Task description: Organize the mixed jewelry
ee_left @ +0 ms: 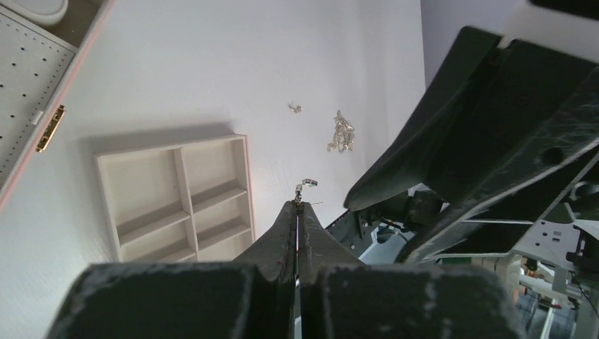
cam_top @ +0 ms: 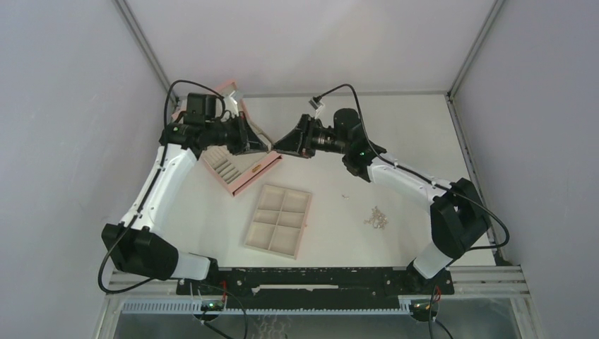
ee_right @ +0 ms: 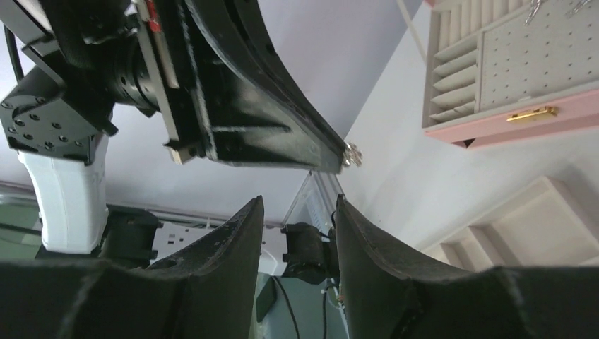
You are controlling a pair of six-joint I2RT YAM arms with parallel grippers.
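A tiny silver earring (ee_left: 306, 184) sticks out from the tips of my left gripper, which is shut on it. From the right wrist view the same silver piece (ee_right: 352, 155) shows at the dark fingertips. My right gripper stands part open facing it, with nothing between its fingers. In the top view the two grippers' tips nearly meet over the front corner of the pink jewelry box (cam_top: 258, 171). Silver pieces lie in a loose pile (cam_top: 377, 217) on the right of the table, with a small piece (cam_top: 345, 196) apart from them.
The open pink box holds a perforated panel (ee_right: 537, 60) with a few silver pieces on it, ring slots and a white oval item (ee_left: 42, 8). A divided tray (cam_top: 280, 220) with empty compartments lies in front. The back right of the table is clear.
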